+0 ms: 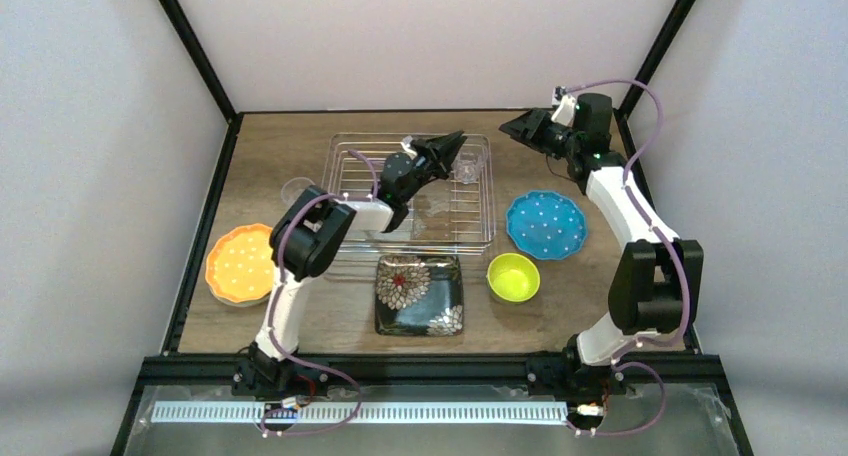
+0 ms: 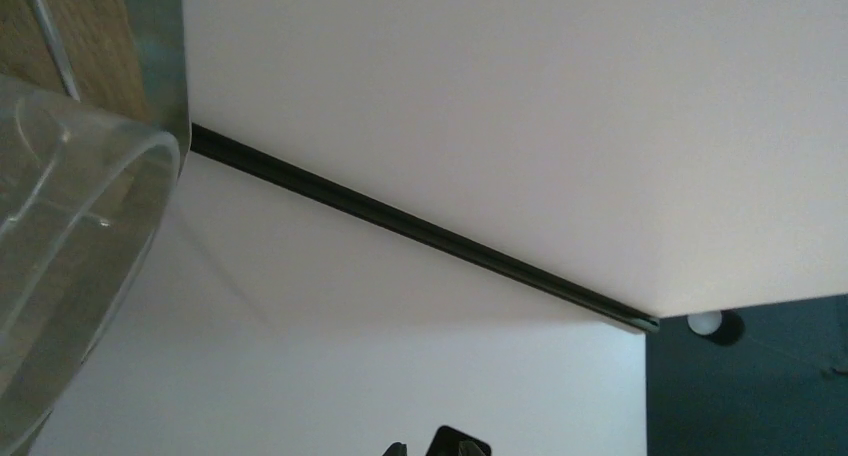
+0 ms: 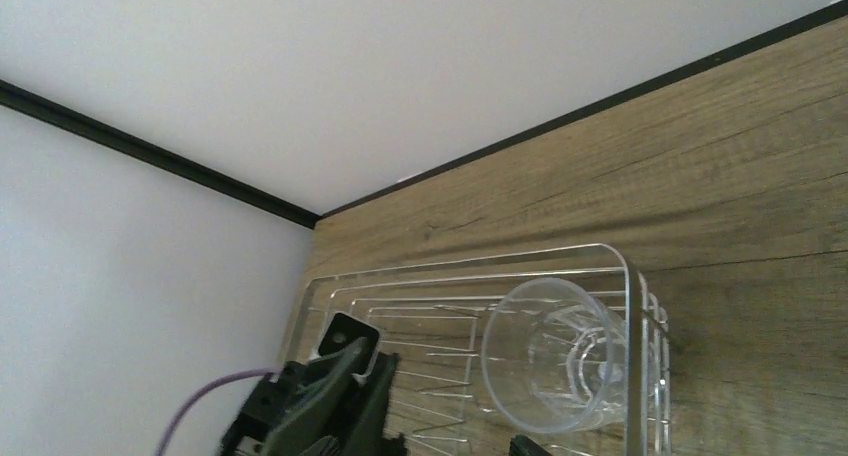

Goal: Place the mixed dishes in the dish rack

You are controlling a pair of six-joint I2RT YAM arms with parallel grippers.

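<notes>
A clear cup stands in the right end of the wire dish rack; the right wrist view shows this cup close up inside the rack. My left gripper is just above and beside the cup; whether the gripper is open or shut is unclear. The cup's rim fills the left of the left wrist view. My right gripper hangs open right of the rack, nothing seen between its fingers. An orange plate, a blue plate, a green bowl and a dark patterned square dish lie around the rack.
Another clear glass stands left of the rack, near the left arm. The back right of the wooden table behind the blue plate is bare, under the right arm. White walls close in the back and sides.
</notes>
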